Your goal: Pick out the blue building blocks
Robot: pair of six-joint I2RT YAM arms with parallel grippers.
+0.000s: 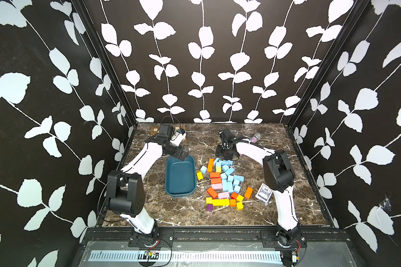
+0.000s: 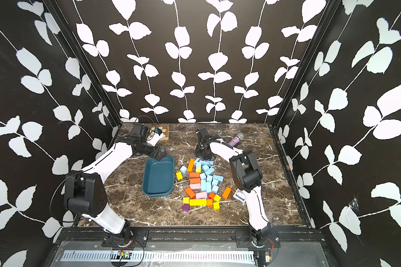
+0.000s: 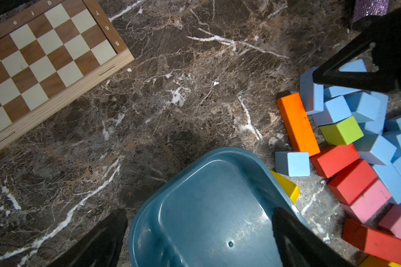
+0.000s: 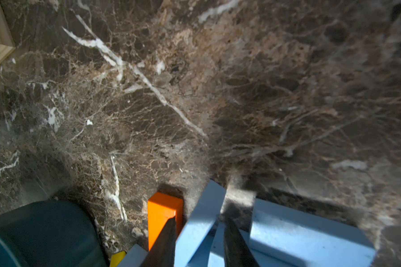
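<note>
Blue blocks [image 1: 230, 178] lie in a loose group on the right of the dark teal bin [image 1: 166, 178], which is empty. A single blue cube [image 3: 292, 163] sits apart, close to the bin's edge. My left gripper is open above the bin with nothing between its fingers. At the far edge of the blocks, my right gripper is part open, its fingers [image 4: 165, 244] on either side of a tilted long blue block [image 4: 202, 218]. A gap shows between that block and the right finger. Another long blue block [image 4: 307, 233] lies just to the right.
Orange, red, pink, yellow and purple blocks crowd in; an orange one [image 4: 164, 213] stands close left of my right gripper. A chessboard [image 3: 44, 57] lies back left, a card box [image 1: 263, 193] at right, a glittery pink object [image 2: 235, 140] behind. The table between chessboard and blocks is clear.
</note>
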